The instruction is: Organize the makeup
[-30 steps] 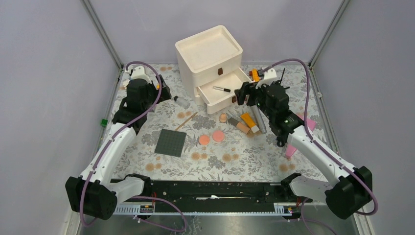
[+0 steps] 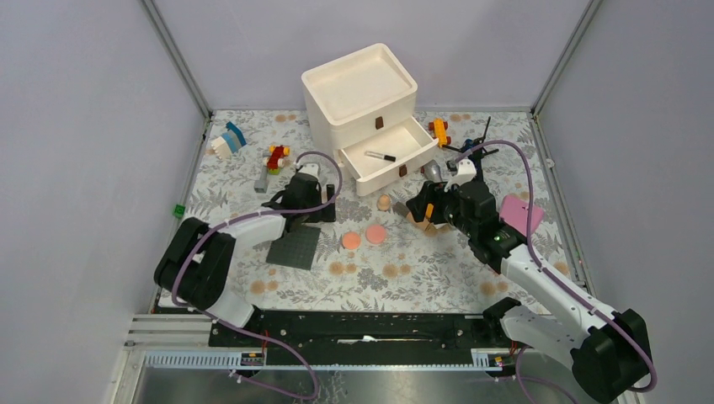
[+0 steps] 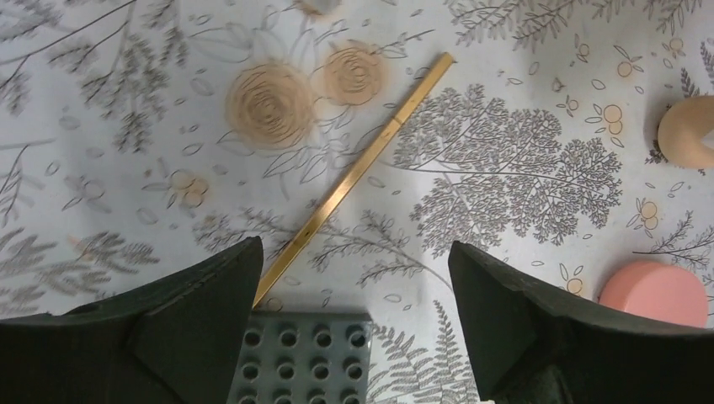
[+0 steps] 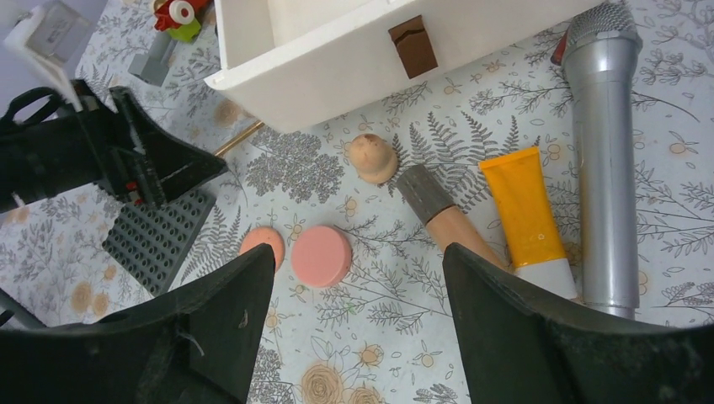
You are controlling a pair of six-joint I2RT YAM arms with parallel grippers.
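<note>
My left gripper (image 2: 320,202) hangs open over a gold stick (image 3: 354,177) beside a dark studded board (image 2: 293,248). My right gripper (image 2: 421,206) is open above a foundation tube (image 4: 459,231), an orange tube (image 4: 522,210) and a silver microphone (image 4: 602,168). Two pink compacts (image 2: 375,234) (image 2: 351,240) and a small peach item (image 2: 384,202) lie between the arms. A white organizer (image 2: 358,76) stands at the back, its lower drawer (image 2: 370,172) pulled out with a slim tube (image 2: 380,156) inside.
Toy bricks (image 2: 276,157) and a blue-white object (image 2: 227,141) lie back left; a yellow toy (image 2: 439,131) and dark item back right. A pink object (image 2: 520,215) is at the right edge. The front middle is fairly clear.
My left arm has moved forward, right and down from the back left to over the stick. My right gripper has moved lower and toward the front, over the tubes.
</note>
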